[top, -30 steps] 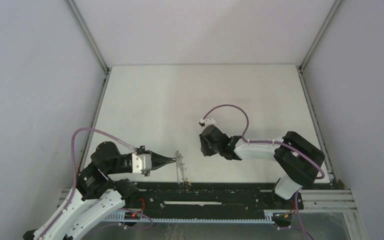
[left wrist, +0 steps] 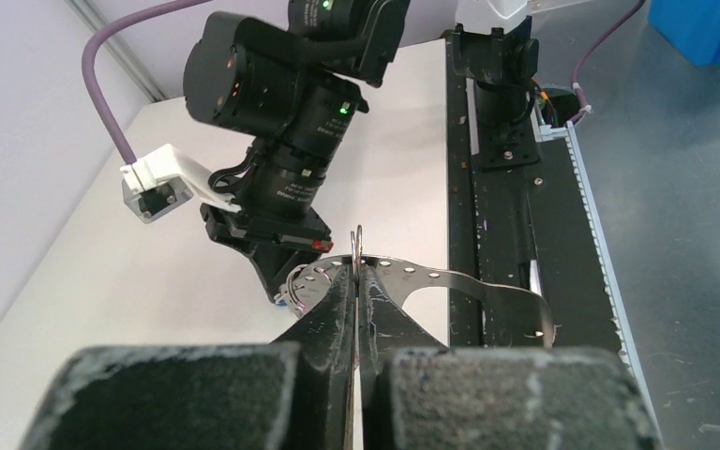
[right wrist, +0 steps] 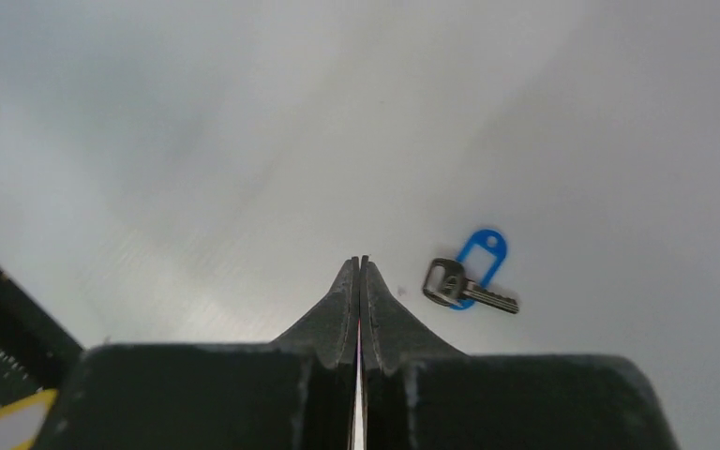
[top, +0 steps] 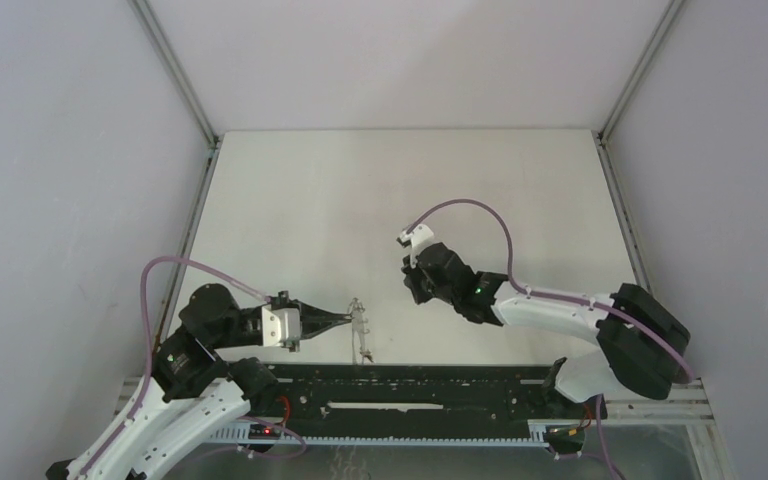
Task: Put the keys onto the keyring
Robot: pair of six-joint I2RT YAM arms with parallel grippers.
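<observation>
In the right wrist view, a dark key (right wrist: 490,297) with a blue tag (right wrist: 497,246) lies flat on the white table. My right gripper is shut with nothing between its fingers; the key and tag lie apart from it, to the right of its tips. In the left wrist view, my left gripper is shut on the keyring, whose thin wire loops (left wrist: 355,238) rise above the fingertips. A flat, holed metal piece (left wrist: 464,281) extends to the right behind them. The top view shows the keyring (top: 359,330) hanging near the table's front edge.
White walls enclose the table (top: 300,190), whose back half is bare. A dark rail (top: 390,372) runs along its front edge. A yellow-edged item (right wrist: 14,422) shows at the lower left of the right wrist view. A blue bin (left wrist: 708,33) stands beyond the table.
The fingers of my right gripper closed without catching the dark key or its blue tag. My right gripper has risen away from the table and tilted. The left arm is still.
</observation>
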